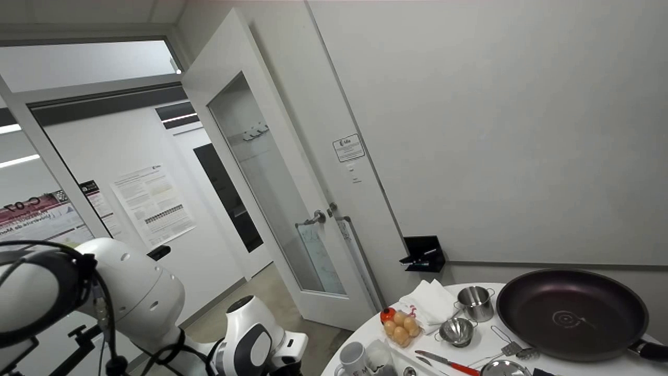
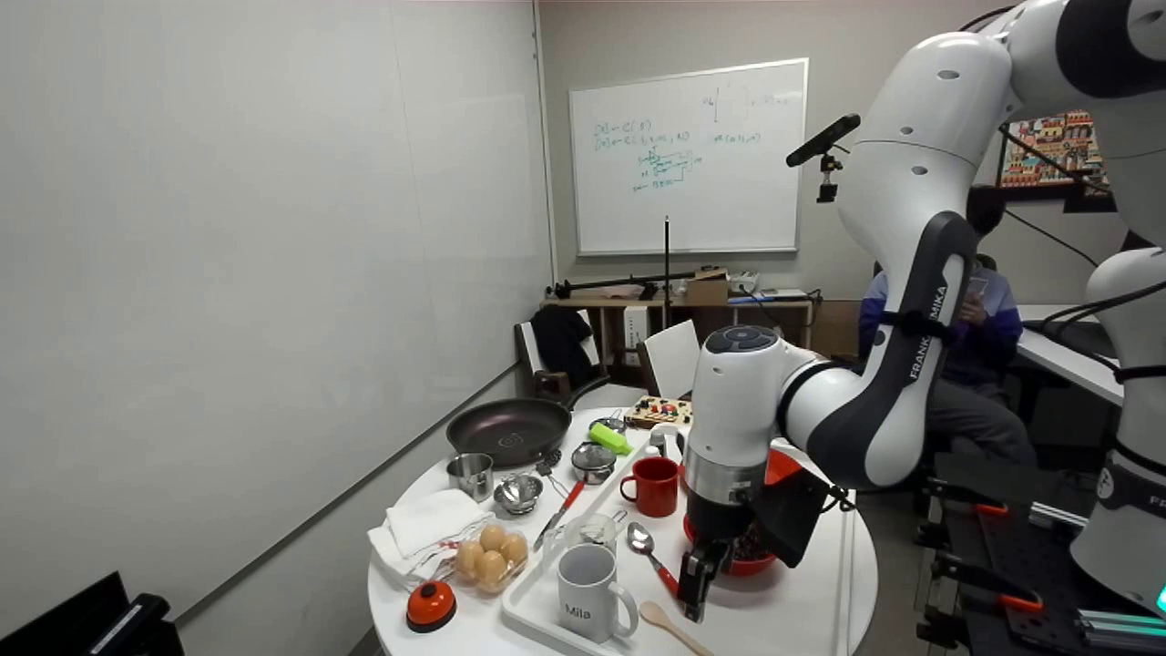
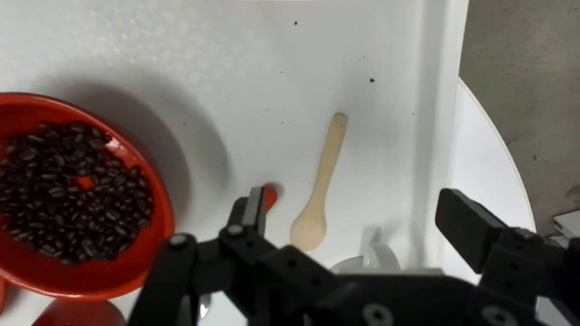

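My gripper is open over the white tray [image 3: 375,136], with nothing held between its fingers. Below the gap lies a wooden spoon [image 3: 328,157], nearer the left finger, its bowl toward the gripper body. A red bowl [image 3: 155,228] of dark coffee beans [image 3: 60,195] is left of the gripper in the wrist view. From the second exterior view, the gripper [image 2: 697,574] hangs low between the red-handled spoon [image 2: 663,576] and the red bowl [image 2: 751,568]. The wooden spoon [image 2: 672,629] shows just in front of it. Exterior view 1 cuts off the fingers.
A white Mila mug [image 2: 587,596] stands close by on the tray, with a red mug [image 2: 653,486] farther back. Eggs [image 2: 492,558], a knife [image 2: 559,512], metal pots and a large pan [image 2: 508,428] crowd the far side. Bare tray surrounds the wooden spoon's handle.
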